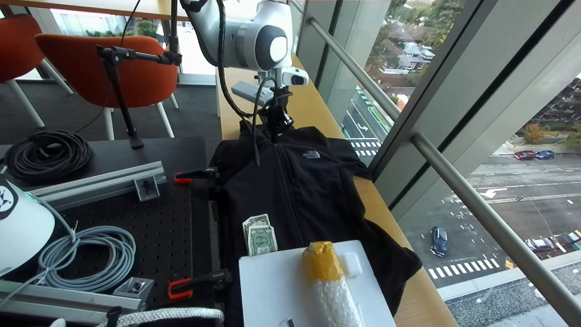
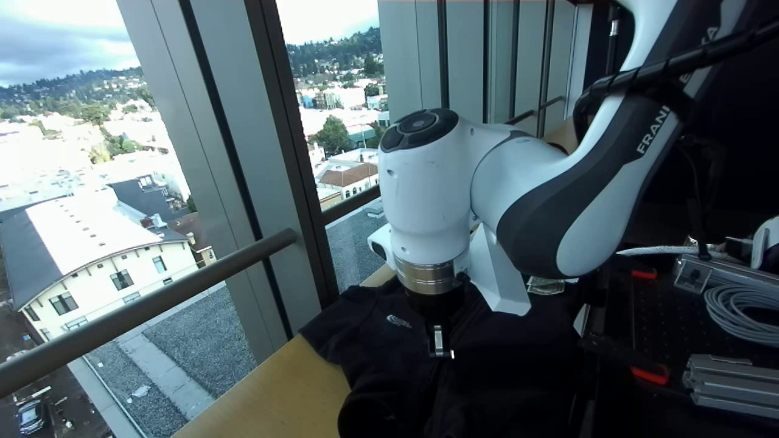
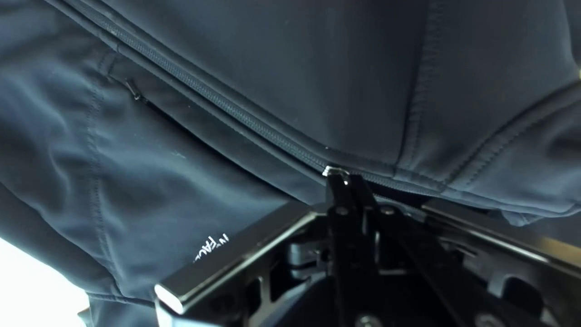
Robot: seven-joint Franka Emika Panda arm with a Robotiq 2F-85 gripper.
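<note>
A black zip jacket (image 1: 321, 185) lies spread on the narrow wooden counter, its front facing up. Its main zipper (image 3: 234, 111) crosses the wrist view diagonally, with the teeth joined at the upper left and the edges parted right of the fingertips. At the zipper's collar end, my gripper is shut on the small zipper pull (image 3: 333, 171), whose shiny slider shows just beyond the tips. The tab itself is hidden between the fingers. In exterior view 2 the gripper (image 2: 439, 353) points down onto the jacket, right of its white chest logo (image 2: 398, 321).
Dollar bills (image 1: 260, 235) and a white box (image 1: 272, 289) bearing a bubble-wrapped roll (image 1: 333, 289) lie on the jacket's lower part. Clamps (image 1: 197, 174) grip the left edge beside the black pegboard table. A window rail (image 1: 479, 196) runs along the right.
</note>
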